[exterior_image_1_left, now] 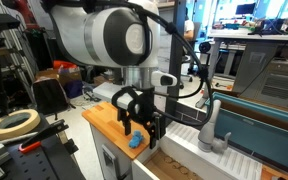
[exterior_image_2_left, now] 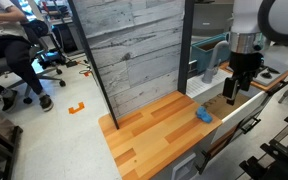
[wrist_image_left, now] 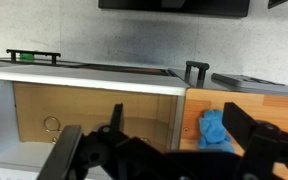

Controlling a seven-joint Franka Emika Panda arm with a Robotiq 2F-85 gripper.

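Note:
A small crumpled blue object (exterior_image_1_left: 136, 140), perhaps a cloth, lies on the wooden counter (exterior_image_1_left: 110, 118) near its edge by the open drawer (exterior_image_1_left: 169, 168). In the wrist view the blue object (wrist_image_left: 214, 130) shows at the right, partly behind a finger, while the drawer's pale bottom (wrist_image_left: 84, 110) fills the left. My gripper is open, its fingers wide apart and nothing between them. In exterior view 2 the gripper (exterior_image_2_left: 238, 91) hangs above the drawer area, to the right of the blue object (exterior_image_2_left: 203, 115).
A grey faucet (exterior_image_1_left: 211, 125) and a blue-sided sink (exterior_image_1_left: 249, 130) stand beyond the drawer. A grey plank wall (exterior_image_2_left: 134, 60) rises behind the counter. Somebody sits on a chair (exterior_image_2_left: 34, 68) at the far left. The counter's left part is clear.

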